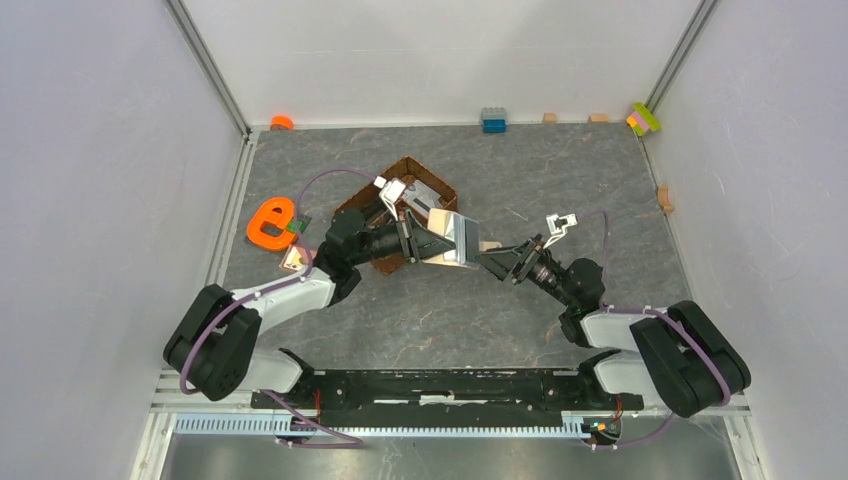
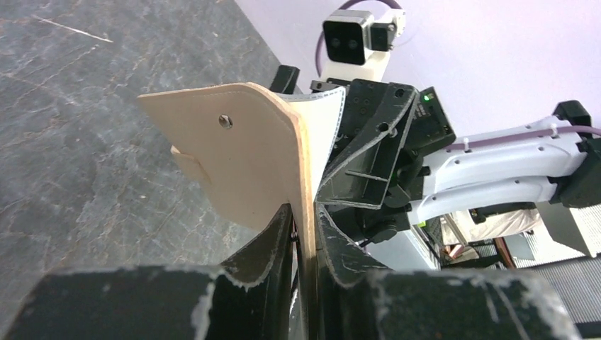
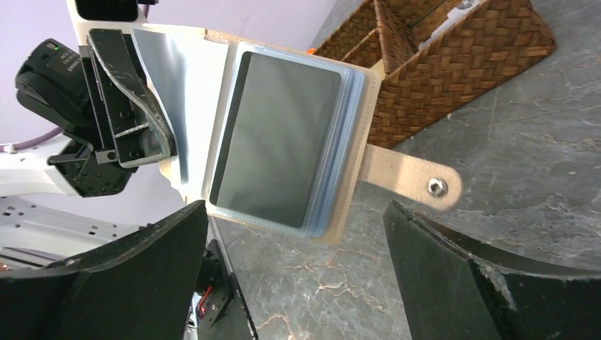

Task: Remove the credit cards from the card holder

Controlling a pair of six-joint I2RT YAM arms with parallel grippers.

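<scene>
The beige card holder (image 3: 365, 113) hangs unfolded above the table, with its clear sleeves and a dark grey panel (image 3: 280, 142) facing the right wrist camera. A strap with a metal snap (image 3: 437, 187) sticks out from its edge. My left gripper is shut on one edge of the holder; the leather passes between its fingers. My right gripper (image 1: 490, 262) stands open close to the holder's other side, nothing between its fingers. In the right wrist view the sleeves lie beyond its spread fingertips (image 3: 405, 223). Whether several cards sit in the sleeves cannot be made out.
Behind the left gripper sits a brown woven basket (image 1: 407, 165) with a greyish item inside. An orange letter-shaped piece (image 1: 265, 222) lies to the left. Small blocks (image 1: 494, 122) line the back edge. The right and front table areas are clear.
</scene>
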